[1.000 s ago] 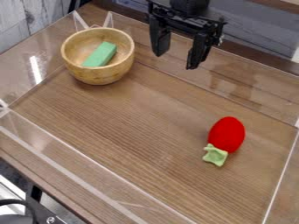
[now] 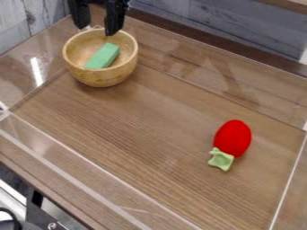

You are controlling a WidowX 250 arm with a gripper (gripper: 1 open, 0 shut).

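Observation:
A wooden bowl point(image 2: 100, 77) stands at the upper left with a green block point(image 2: 103, 55) inside it. The dark gripper point(image 2: 92, 20) hangs at the top edge, just above the bowl's back part; its upper part is out of frame, and it stands open, with nothing seen between its fingers. At the lower right lies a red oval object point(image 2: 234, 137) with a pale green piece point(image 2: 221, 160) at its lower end.
The wooden table point(image 2: 138, 153) is otherwise bare in the middle and across the front. A grey wall or floor shows beyond its left and back edges.
The gripper has moved left from over the middle and right of the table to above the bowl. The bowl, green block and red object look unmoved.

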